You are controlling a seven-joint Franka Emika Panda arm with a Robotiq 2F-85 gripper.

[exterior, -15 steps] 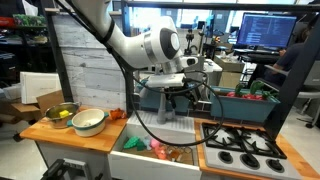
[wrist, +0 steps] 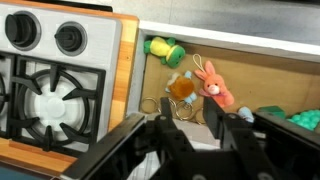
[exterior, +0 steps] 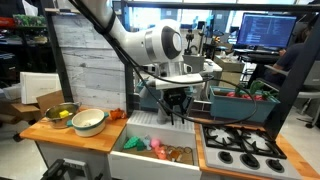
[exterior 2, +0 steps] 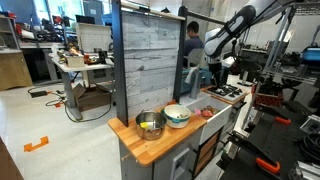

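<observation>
My gripper [exterior: 177, 112] hangs over the back part of an open drawer [exterior: 130, 163], clear of the things inside. From the wrist view, dark fingers [wrist: 163, 128] reach in from the bottom; whether anything lies between them cannot be made out. Inside the drawer are a green and yellow toy [wrist: 165, 50], a brown-orange toy [wrist: 180, 87], a pink-orange bunny [wrist: 212, 85] and a green bumpy item [wrist: 305, 118]. Several small ring-like pieces lie near the fingers, partly hidden by them.
A stove [exterior: 245, 150] stands to the drawer's right. To the left, the wooden counter [exterior: 85, 140] carries a pale pot [exterior: 89, 123], a metal bowl [exterior: 62, 115] and a red-orange item [exterior: 117, 113]. A teal basket [exterior: 240, 105] full of items stands behind the stove.
My gripper has come down and a little to the left over the drawer, and the arm's cable has shifted. The drawer and the things on the counter look unmoved.
</observation>
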